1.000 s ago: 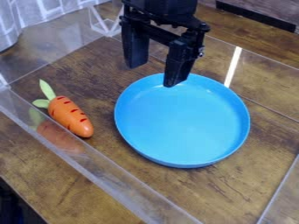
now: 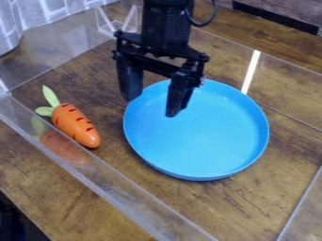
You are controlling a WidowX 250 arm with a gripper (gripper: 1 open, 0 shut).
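Note:
My black gripper (image 2: 153, 83) hangs from the top centre over the back left part of a blue plate (image 2: 195, 136), its two fingers apart, open, with no object seen between them. An orange toy carrot (image 2: 74, 123) with pale green leaves lies on the wooden surface to the left of the plate, apart from it and from the gripper.
A clear plastic edge (image 2: 101, 179) runs diagonally across the lower left. Bare wood (image 2: 251, 198) shows right of and below the plate. A white, translucent object stands in the top left corner.
The gripper has moved down and leftward in the view and has turned slightly. The carrot and plate have stayed in place.

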